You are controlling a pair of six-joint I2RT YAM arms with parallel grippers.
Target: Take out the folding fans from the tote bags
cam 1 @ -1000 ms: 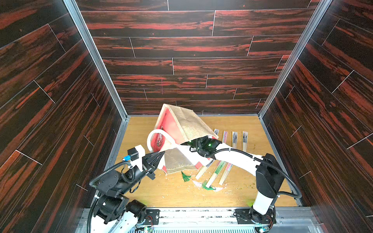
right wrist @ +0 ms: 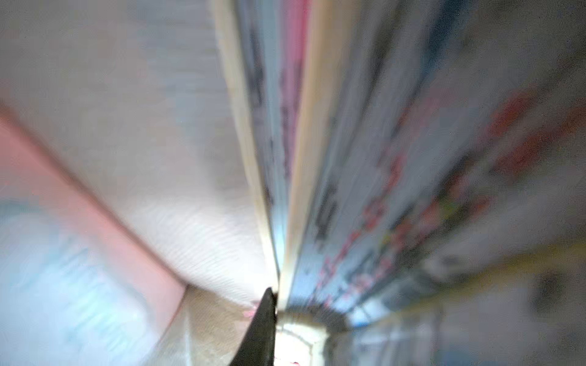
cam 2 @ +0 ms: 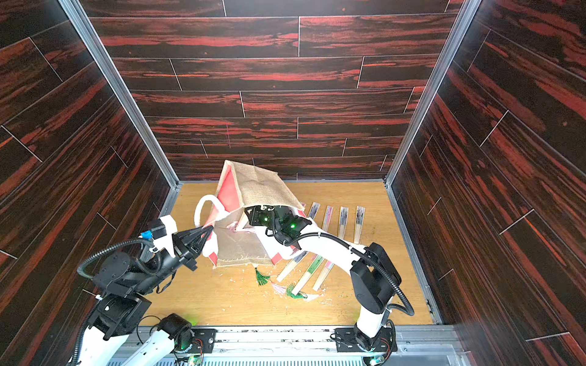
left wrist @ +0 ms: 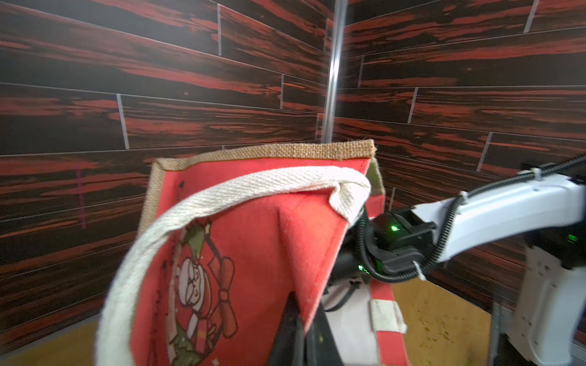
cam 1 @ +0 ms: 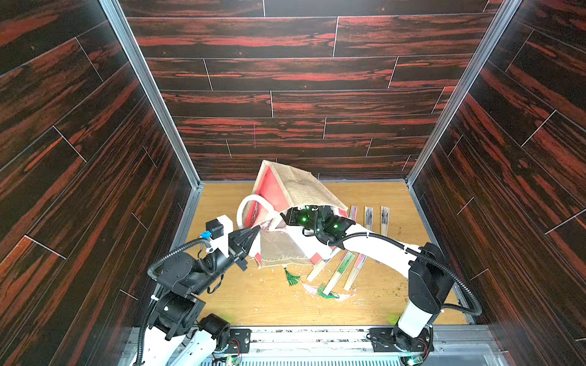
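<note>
The burlap tote bag with its red printed side and white handle lies on the table, its mouth toward me. My left gripper is shut on a fold of the bag's red cloth near the mouth. My right gripper reaches inside the bag, its wrist showing at the opening. In the right wrist view, blurred folding fans with pale wooden edges fill the right side. One dark finger points at the lower end of these edges; its partner and any hold are unclear.
Several folding fans, including a green one, lie on the table right of the bag, partly under the right arm. A green tassel rests in front of the mouth. Bare table shows at the front.
My left gripper has moved slightly up and right, shifting the bag's upper part the same way. More of the right wrist shows at the mouth, and its arm has shifted a little.
</note>
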